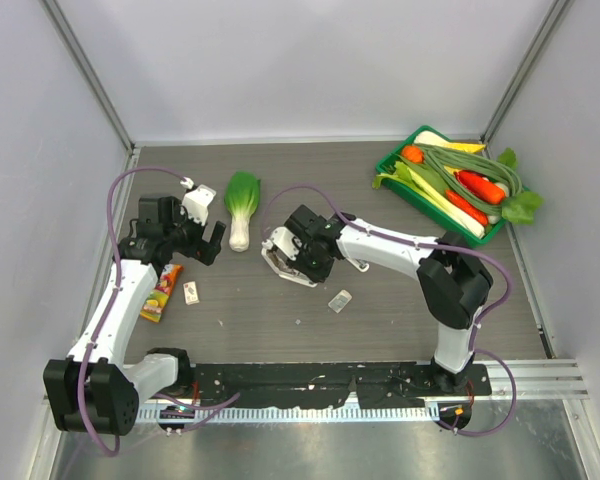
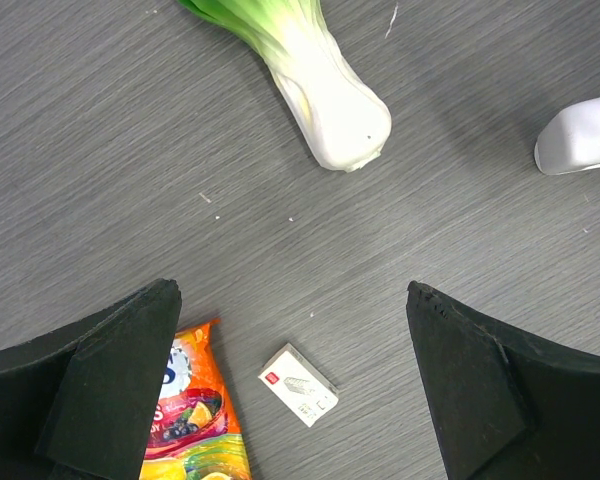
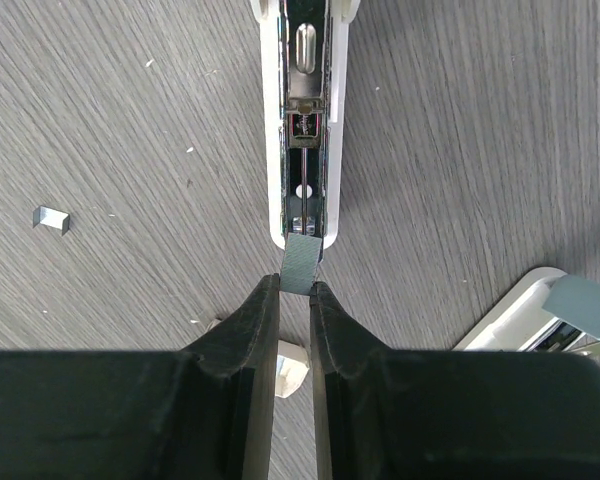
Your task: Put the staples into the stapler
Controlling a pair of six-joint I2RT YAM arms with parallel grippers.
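An opened white stapler (image 3: 272, 140) lies mid-table, its metal staple channel exposed in the right wrist view. My right gripper is shut on a grey strip of staples (image 3: 300, 262) at the channel's near end. In the top view that gripper (image 1: 310, 262) covers part of the stapler. My left gripper stands open at the left, above bare table near a small staple box (image 2: 298, 385). Another white stapler-like tool (image 3: 502, 318) with grey on it lies at the right wrist view's lower right.
A leek (image 1: 240, 220) and a snack bag (image 1: 160, 295) lie left. A green basket of vegetables (image 1: 388, 165) stands back right. Small pale boxes (image 1: 339, 301) and a staple fragment (image 3: 52, 219) lie on the table. The front middle is largely clear.
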